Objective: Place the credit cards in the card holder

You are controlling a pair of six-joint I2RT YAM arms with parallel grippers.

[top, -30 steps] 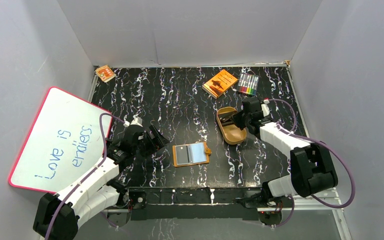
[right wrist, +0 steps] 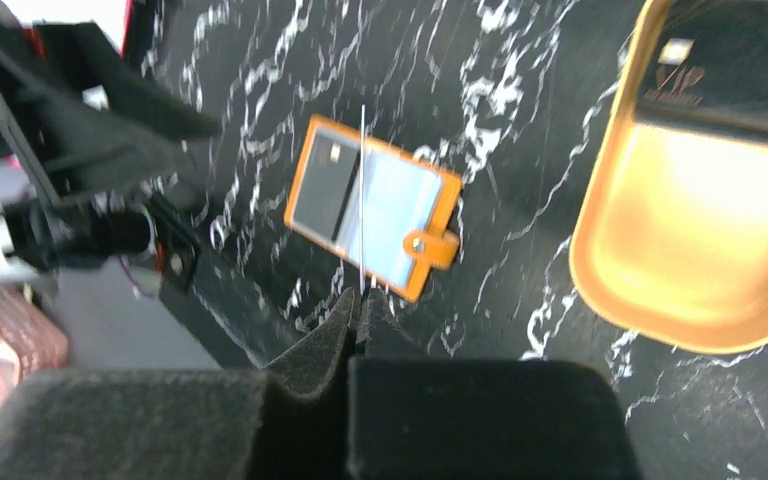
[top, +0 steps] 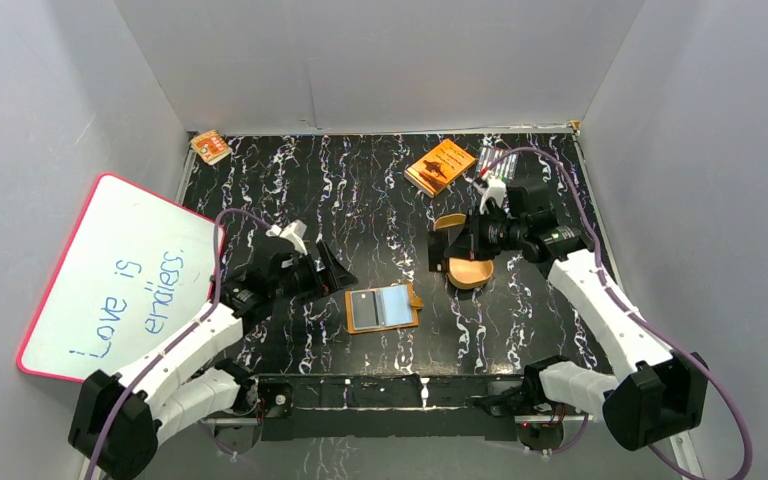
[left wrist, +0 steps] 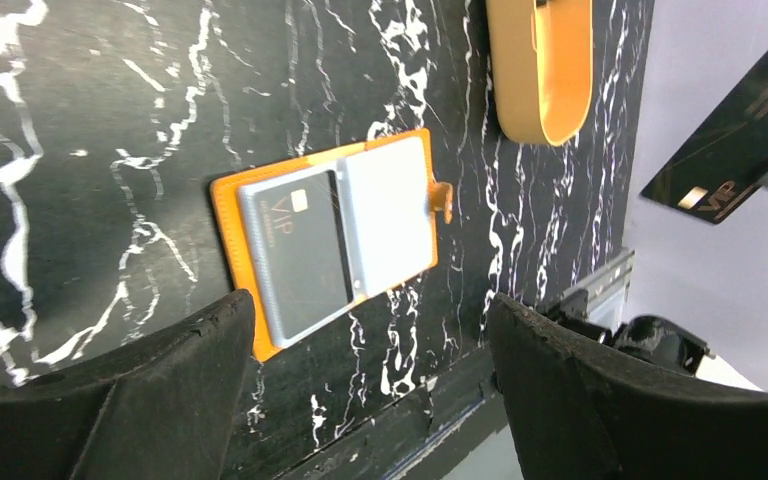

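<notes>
The card holder point(top: 397, 306) lies opened flat on the table, an orange-edged folder. A dark VIP card point(left wrist: 298, 250) shows in its left half; the right half point(left wrist: 390, 205) looks pale and bare. My left gripper point(top: 345, 275) hovers just up and left of the holder, open, its dark fingers point(left wrist: 160, 390) spread with nothing between them. Over the tan tray, my right gripper is shut on a black VIP card, which appears edge-on as a thin line in the right wrist view. Another black card point(right wrist: 725, 75) lies inside the tan tray point(right wrist: 600, 290).
An orange book point(top: 441, 166) and a set of coloured pens point(top: 497, 162) sit at the back. A small orange packet point(top: 211, 147) occupies the back left corner, and a whiteboard point(top: 120, 290) leans at the left. Near the centre of the table is the card holder.
My right gripper went up from the tray with a black card and has shifted left. My left gripper has moved slightly right, closer to the holder. The holder has stayed put.
</notes>
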